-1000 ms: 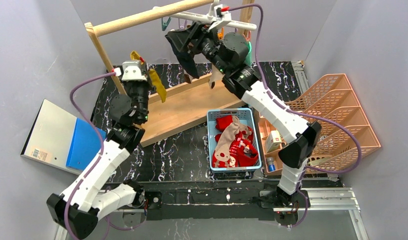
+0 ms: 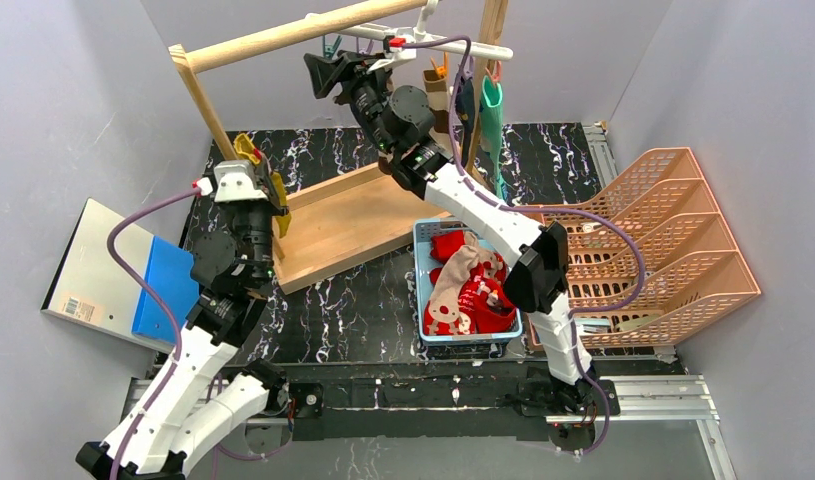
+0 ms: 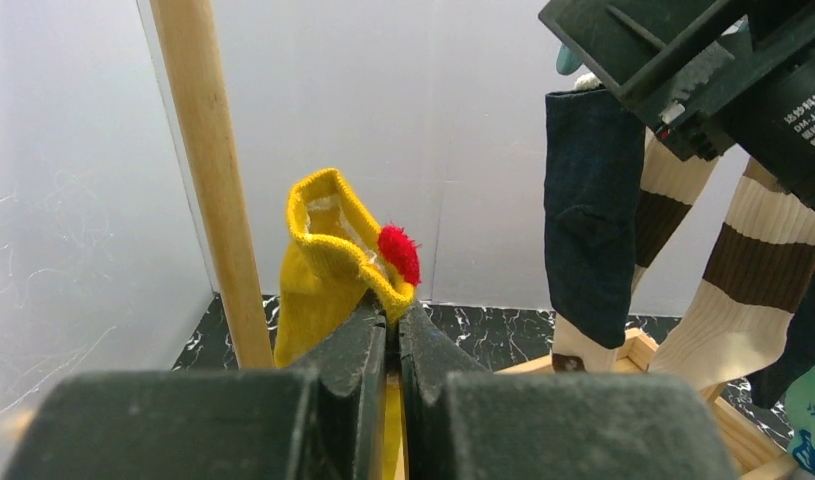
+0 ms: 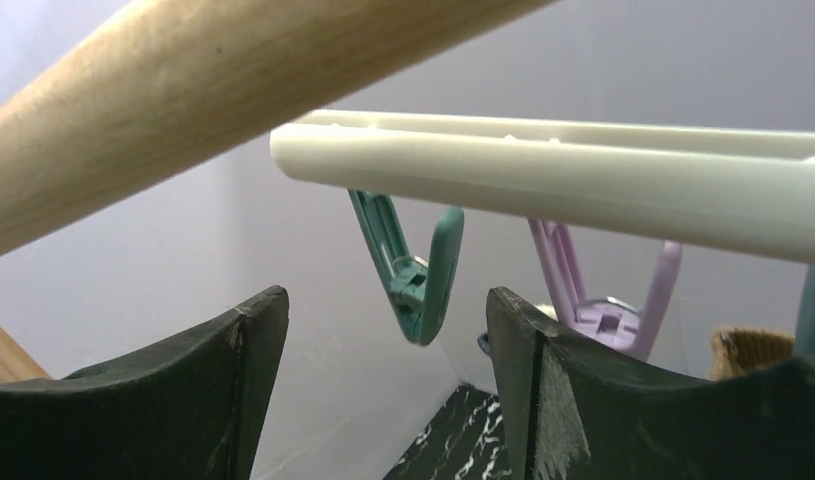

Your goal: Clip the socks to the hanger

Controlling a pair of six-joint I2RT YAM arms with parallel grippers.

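Observation:
A yellow sock with a red tuft is pinched by my shut left gripper. My right gripper stands open just below the white hanger bar, facing a teal clip, with a lilac clip beside it; nothing is between its fingers. Dark and striped socks hang at the right in the left wrist view, alongside a mint sock on the hanger.
A wooden rail frames the hanger. Below are a wooden tray, a blue basket of red socks, an orange rack and a folder at left.
Both arms have moved left over the last second, my left gripper carrying the yellow sock away from the hanging socks and my right gripper shifting along the hanger.

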